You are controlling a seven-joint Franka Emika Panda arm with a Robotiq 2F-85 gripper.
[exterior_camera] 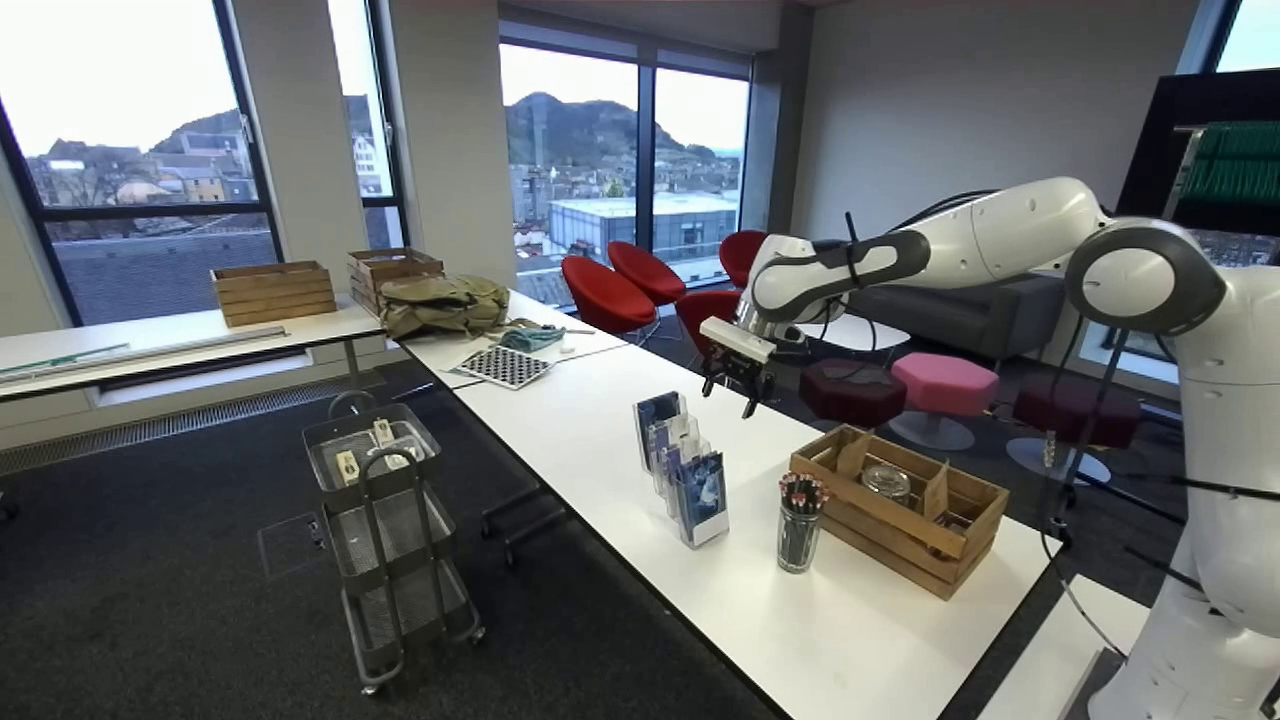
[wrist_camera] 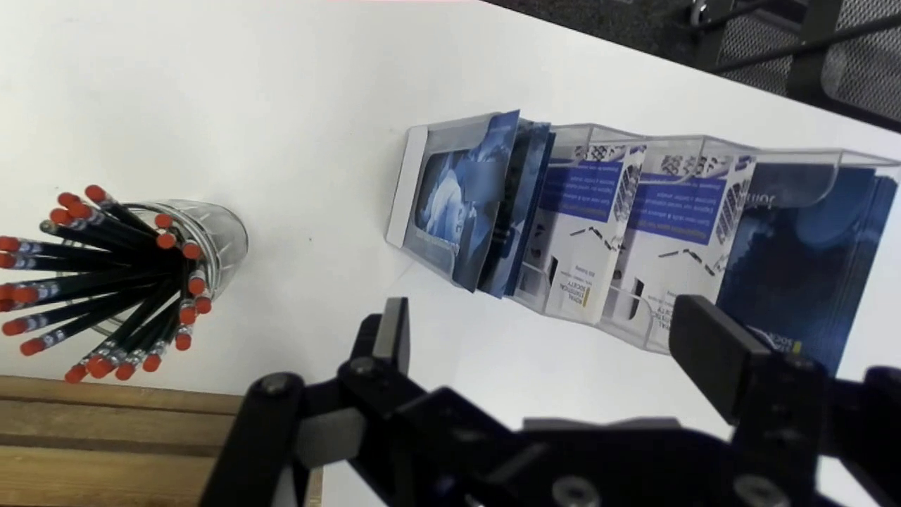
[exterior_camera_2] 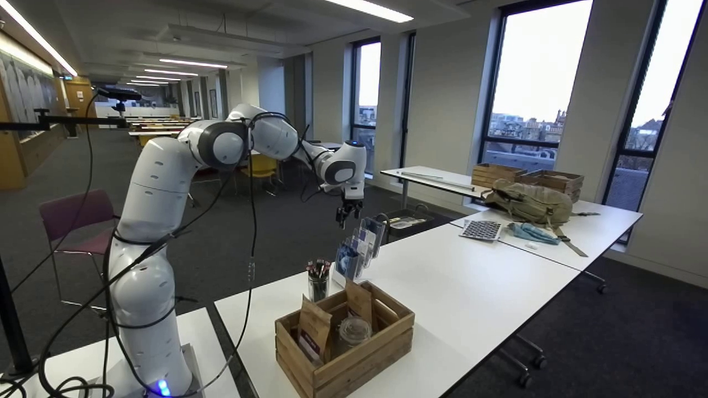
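My gripper is open and empty, its two dark fingers spread wide above the white table. In exterior view 1 the gripper [exterior_camera: 735,386] hangs in the air above and behind a clear leaflet holder [exterior_camera: 708,536], at a clear gap. Blue and white leaflets [wrist_camera: 667,211] fill the holder's tiers, seen from above in the wrist view. Beside the holder stands a glass [exterior_camera: 794,552] of dark pencils with red ends; those pencils [wrist_camera: 127,279] fan out at the wrist view's left.
A wooden crate [exterior_camera_2: 362,361] with brown paper packets [exterior_camera_2: 313,328] and a glass jar [exterior_camera_2: 355,329] sits near the pencils. Farther along lie a patterned board [exterior_camera: 504,367] and a green backpack [exterior_camera: 446,305]. Bare tabletop [exterior_camera_2: 464,278] stretches between. A trolley [exterior_camera: 381,528] stands off the table's edge.
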